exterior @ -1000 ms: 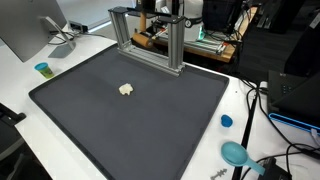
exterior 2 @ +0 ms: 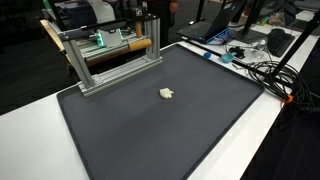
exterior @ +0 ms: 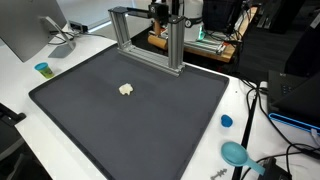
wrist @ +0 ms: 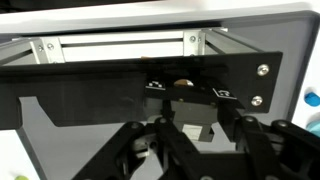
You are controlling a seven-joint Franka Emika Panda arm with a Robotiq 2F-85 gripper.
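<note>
In the wrist view my gripper sits over a long black beam (wrist: 95, 93) with silver screws at its right end. Its fingers look closed in on something dark, which blends with the beam, so its shape cannot be told. Small brownish patches show through or beside it. In exterior view 1 an orange-brown piece (exterior: 157, 41), with a dark upright part above it, stands beside the metal frame (exterior: 160, 60). That orange piece (exterior 2: 140, 44) also shows at the frame (exterior 2: 120, 75) in exterior view 2. The gripper is not clearly visible in either exterior view.
A small cream piece (exterior: 126, 89) lies alone on the grey board (exterior: 120, 125), most of which is clear. A blue cap (exterior: 226, 121) and a turquoise cup (exterior: 238, 155) stand off its right side. A blue-topped green can (exterior: 43, 69) is at the left.
In exterior view 1 the orange-brown piece and the dark part above it have shifted right, towards the frame's near upright. The cream piece and the board have stayed put.
</note>
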